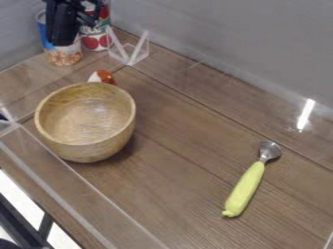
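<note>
The black gripper (68, 21) is at the top left edge of the camera view, partly cut off, in front of cans at the back corner; whether its fingers are open or shut is hard to tell. A wooden bowl (85, 126) stands on the left of the counter. Behind it lies a small brown-and-white object (101, 78). A spoon-like tool with a yellow-green handle (244, 188) lies on the right.
A blue-labelled can (62, 54) and a red-and-white can (96, 37) stand against the back wall, beside a clear plastic piece (128, 51). The middle of the wooden counter (182, 126) is clear.
</note>
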